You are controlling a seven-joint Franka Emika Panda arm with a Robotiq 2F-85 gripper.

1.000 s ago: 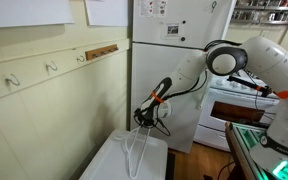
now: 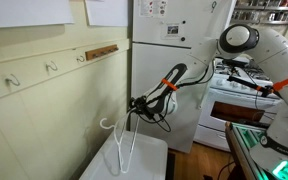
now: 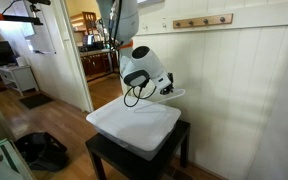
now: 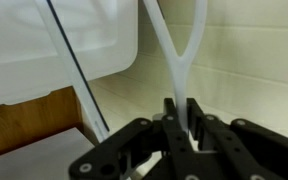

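Observation:
A white clothes hanger point(image 2: 129, 146) is held above the white lid of a box. In the wrist view one end of the white hanger point(image 4: 180, 70) runs between the dark fingers, splitting into two strips farther out. My gripper is shut on it. In the first exterior view my gripper point(image 2: 134, 106) is near the wall, over the far end of the lid. From the other side, the hanger point(image 3: 166, 98) stretches from my gripper point(image 3: 166, 87) toward the wall; its thin outline is partly lost against the white.
The white box lid point(image 3: 129, 123) rests on a black table point(image 3: 129, 164). Above, a wooden rack point(image 2: 101, 52) and metal hooks point(image 2: 51, 66) are fixed to the cream wall. A white fridge point(image 2: 169, 70) stands behind the arm; a black bin point(image 3: 42, 152) is on the floor.
My gripper has risen from low over the lid and shifted toward the wall. The hanger has come up with it and now stands higher and more tilted.

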